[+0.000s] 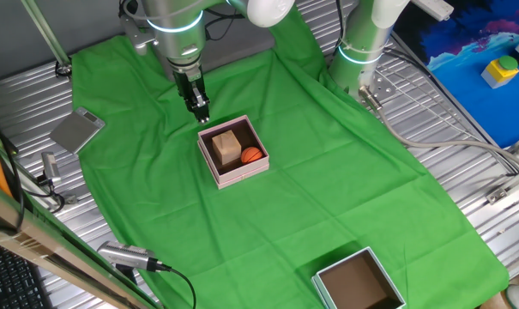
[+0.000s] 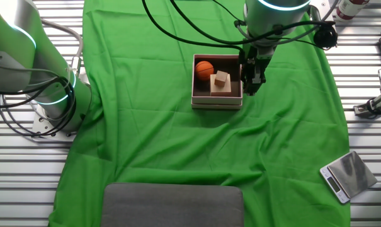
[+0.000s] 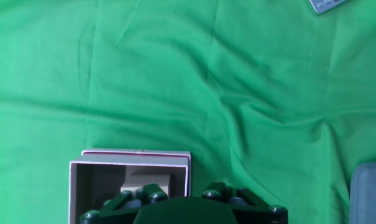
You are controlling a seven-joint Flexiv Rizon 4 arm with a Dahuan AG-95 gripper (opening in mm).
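A pinkish box with a dark inside stands open on the green cloth. Inside it are a wooden block and a small orange ball with dark lines. Exterior view 2 shows a smaller wooden cube resting on the larger block. My gripper points down just outside the box's edge, above the cloth. In the wrist view a gap separates the fingers, with nothing seen held; the box and part of a block show beside and behind them.
A second, empty box with a pale rim stands at the near end of the cloth. A small scale lies at the cloth's edge. The base of my own arm rises at the far right. Between the two boxes the cloth is clear.
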